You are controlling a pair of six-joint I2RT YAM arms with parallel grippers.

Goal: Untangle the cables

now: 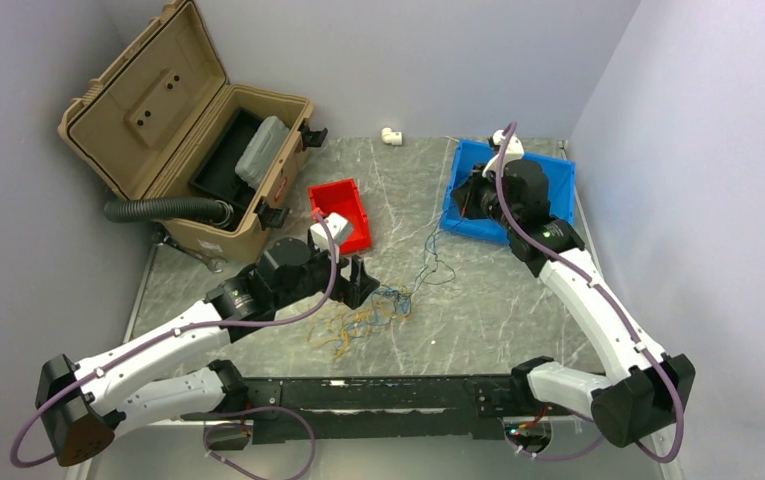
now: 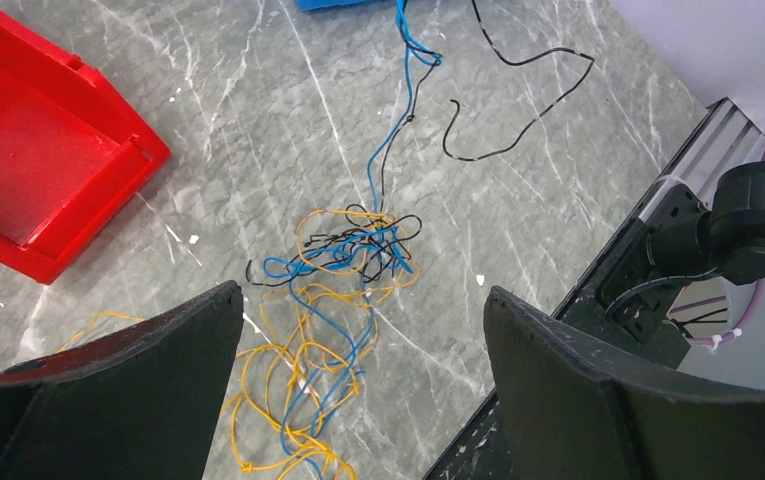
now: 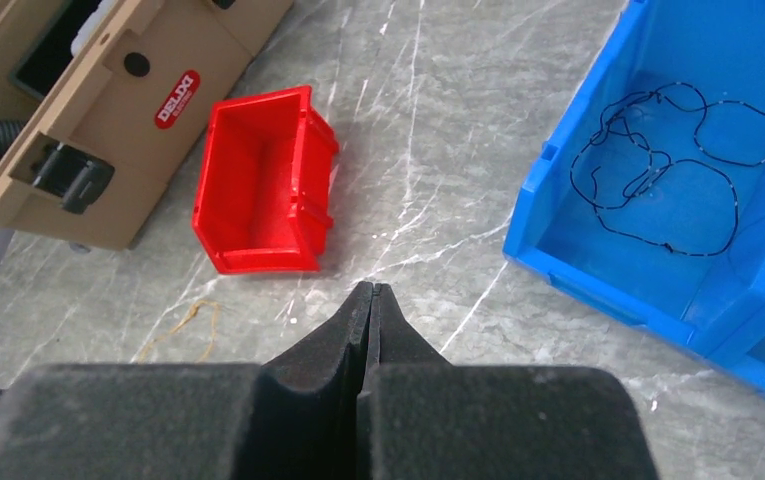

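In the left wrist view a knot of blue, black and yellow cables (image 2: 343,250) lies on the grey table. Loose yellow cable (image 2: 248,400) trails toward the front, with blue strands mixed in. From the knot a blue cable (image 2: 390,130) and a black strand run up toward the blue bin, pulled fairly straight. My right gripper (image 1: 463,208), shut, is above that bin's left side where the strands lead; its tips (image 3: 370,290) show no cable between them in its own wrist view. My left gripper (image 1: 366,284) hovers over the knot, open and empty.
The two-part blue bin (image 1: 558,185) holds a loose black cable (image 3: 658,180). An empty red bin (image 1: 338,205) sits left of centre, beside the open tan case (image 1: 248,215). A white fitting (image 1: 391,136) lies at the back. Table right of the knot is clear.
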